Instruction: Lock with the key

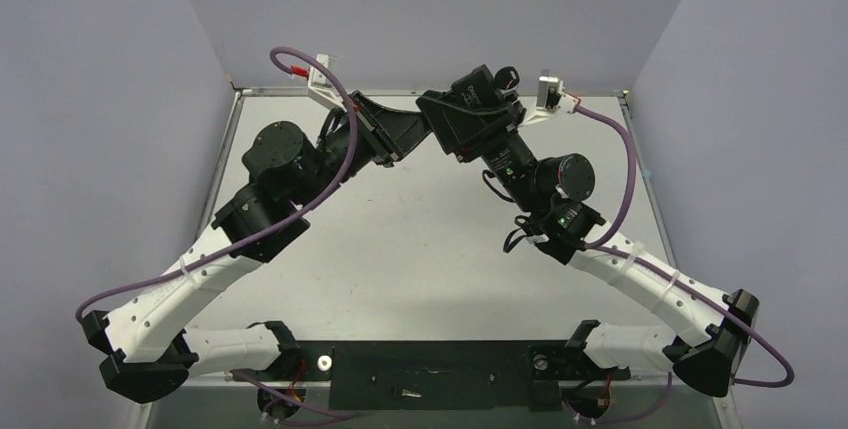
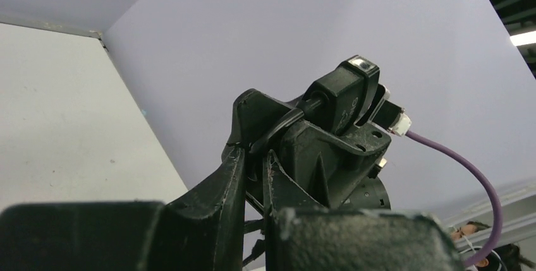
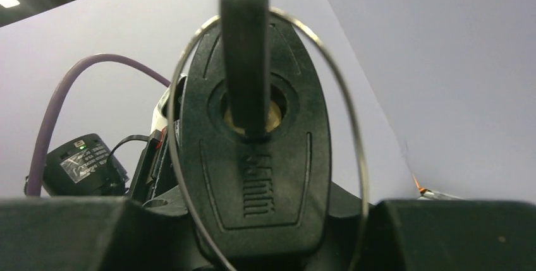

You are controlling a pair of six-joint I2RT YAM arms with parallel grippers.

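A black padlock (image 3: 253, 227) is clamped between the fingers of my right gripper (image 1: 432, 114). Its brass keyhole faces the right wrist camera. The black key (image 3: 246, 43) stands edge-on in that keyhole, and a thin wire ring (image 3: 344, 88) loops round in front of the lock. From above, the key's round black head (image 1: 507, 77) shows at the lock's far end. In the left wrist view, my left gripper is shut on the lock's curved black shackle (image 2: 278, 129); its exact hold is mostly hidden by the fingertips. Whether the shackle is latched cannot be told.
Both arms meet in the air above the white table (image 1: 430, 269). Grey walls stand at the back and both sides. Purple cables (image 1: 355, 139) run loose along each arm.
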